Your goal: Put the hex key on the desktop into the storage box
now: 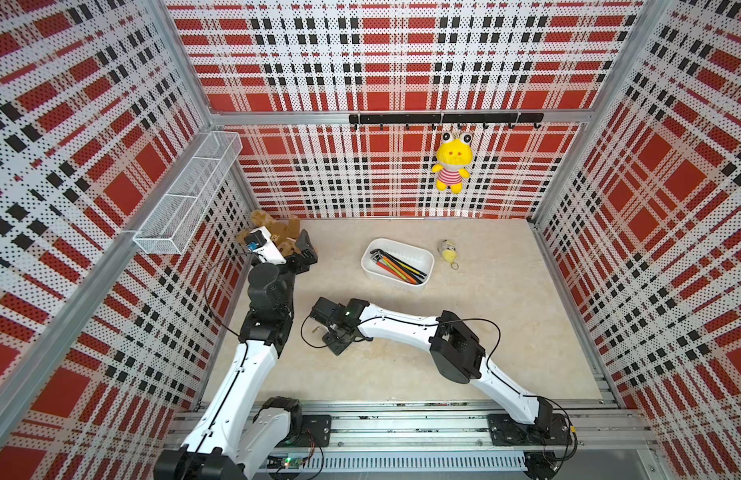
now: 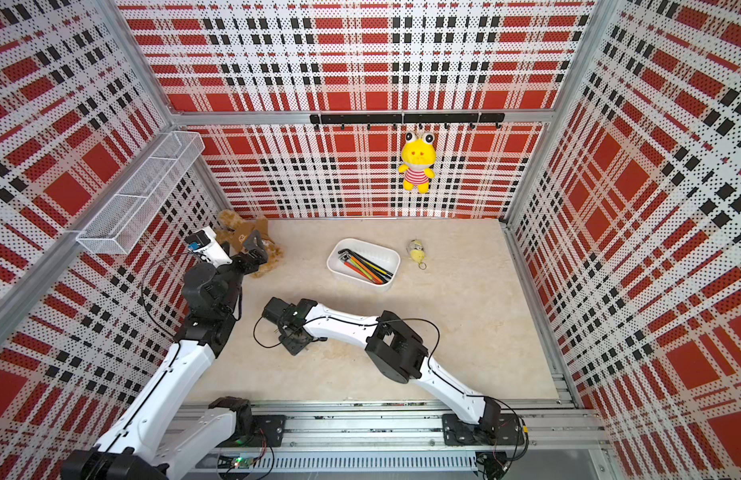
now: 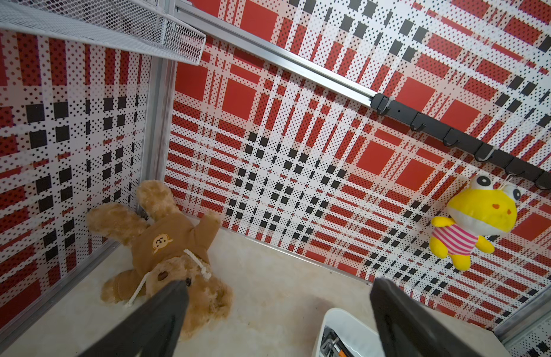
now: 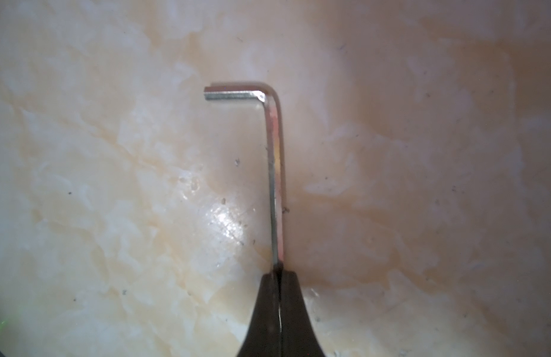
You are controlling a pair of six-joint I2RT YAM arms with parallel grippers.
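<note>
The metal L-shaped hex key (image 4: 274,148) lies flat on the desktop, its short bend farthest from me in the right wrist view. My right gripper is shut, its two fingertips pressed together low over the long arm's lower part. No gap shows between them, and the key looks to run beneath the tips rather than in their grip; its near end is hidden. The white storage box (image 1: 418,254), holding several pens and tools, stands at the back middle. Open and empty, my left gripper hangs near the back left corner.
A brown plush toy (image 3: 168,250) lies in the back left corner. Right of the box sits a small yellow toy (image 1: 448,251). A yellow frog plush (image 1: 452,164) hangs on the back wall. Open desktop (image 1: 514,320) spreads to the right.
</note>
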